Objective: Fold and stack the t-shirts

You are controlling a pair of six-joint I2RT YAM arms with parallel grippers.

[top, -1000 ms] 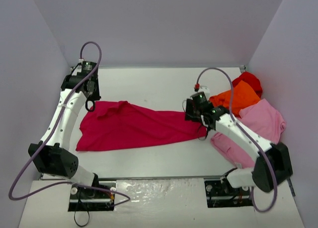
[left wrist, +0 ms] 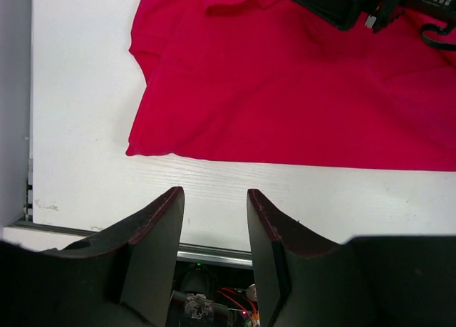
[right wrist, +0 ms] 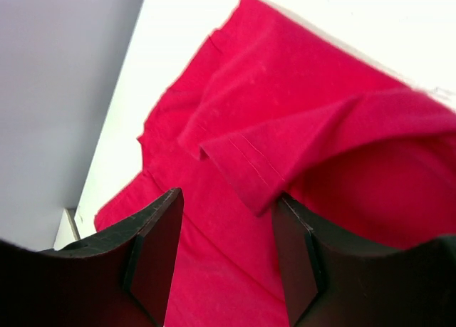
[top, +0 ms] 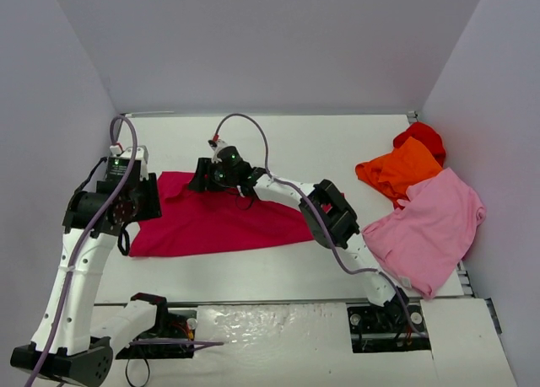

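Note:
A red t-shirt lies spread in a long, narrow shape across the left and middle of the white table. Its lower edge runs fairly straight, while loose folds show near its collar end at upper left. Over those folds is my right gripper, its fingers apart; in the right wrist view a raised flap of the shirt reaches between the fingers, one fingertip close against its edge. My left gripper hovers at the shirt's left end. Seen from its wrist, the fingers are wide apart, with bare table between the fingertips.
At the right side lie a pink shirt, an orange shirt and a darker red cloth, heaped by the wall. The back strip of the table is clear. My right arm stretches across the red shirt.
My right gripper has swung left from the shirt's right end to its upper-left folds. The left arm moved left and frontward. The red shirt's outline looks nearly the same.

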